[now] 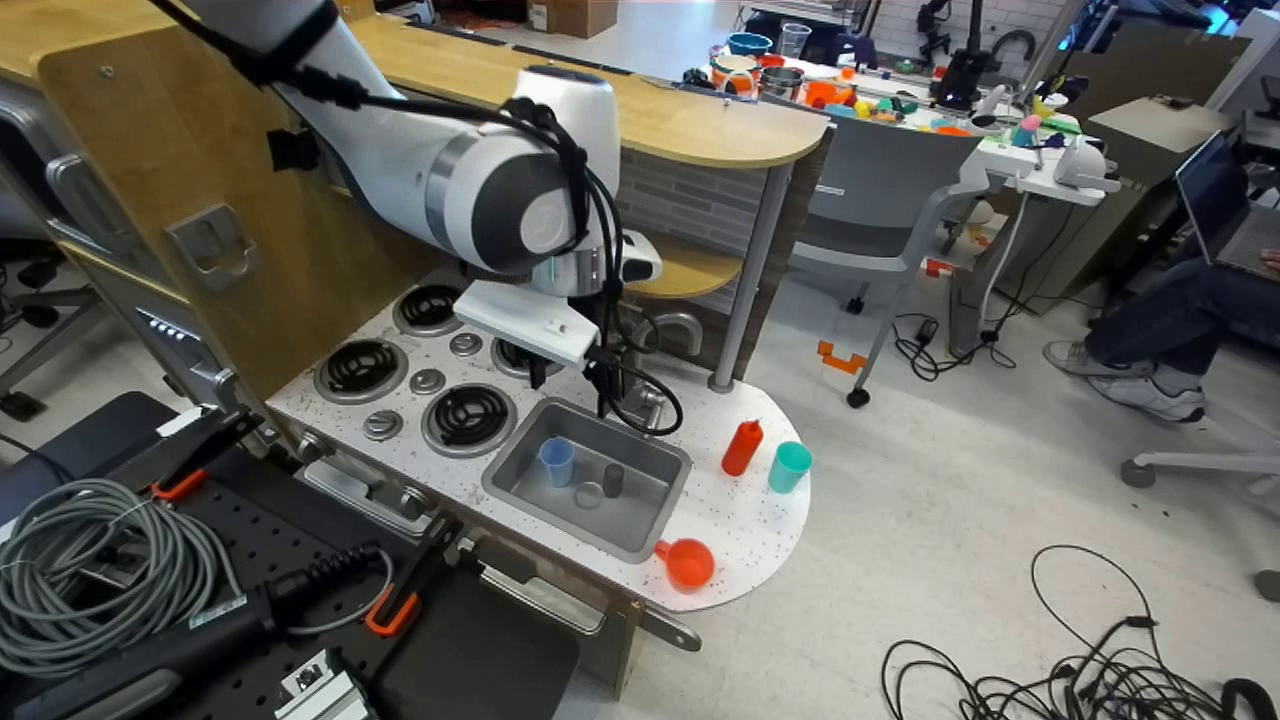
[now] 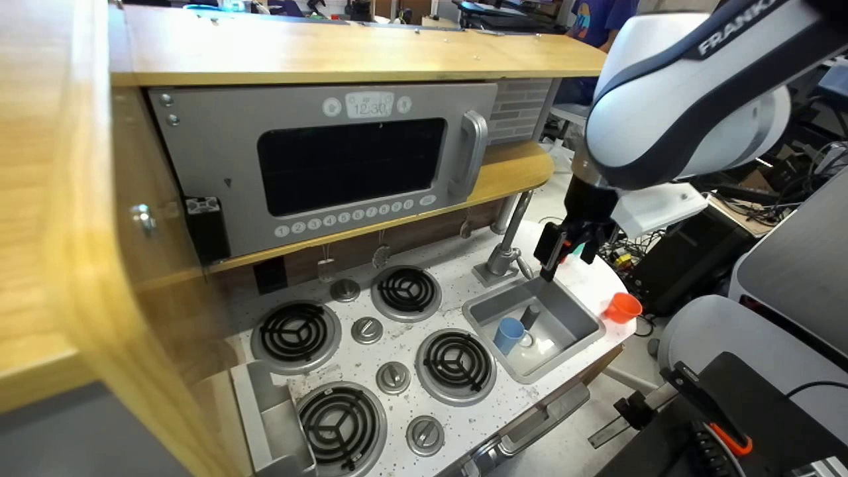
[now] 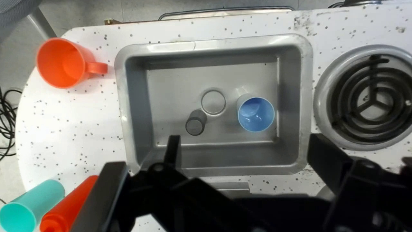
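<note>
A light blue mug (image 3: 251, 112) stands inside the grey sink (image 3: 305, 116), toward the burner side. Close by in the basin is a small dark grey cylinder (image 3: 196, 121). An orange mug (image 3: 61, 63) rests on the white counter beyond the sink's end. In the lower left of the wrist view are a red bottle (image 3: 73, 205) and a teal cup (image 3: 40, 199), partly cut off by the frame. Above the sink's faucet side, my gripper is open; its black fingers are far apart and nothing is between them.
A faucet (image 2: 501, 258) rises at the back of the sink, near my gripper. Several coil burners (image 2: 457, 366) fill the counter on the other side. A wooden shelf (image 2: 517, 163) and a microwave (image 2: 214, 143) stand behind. The rounded counter end has some clear space.
</note>
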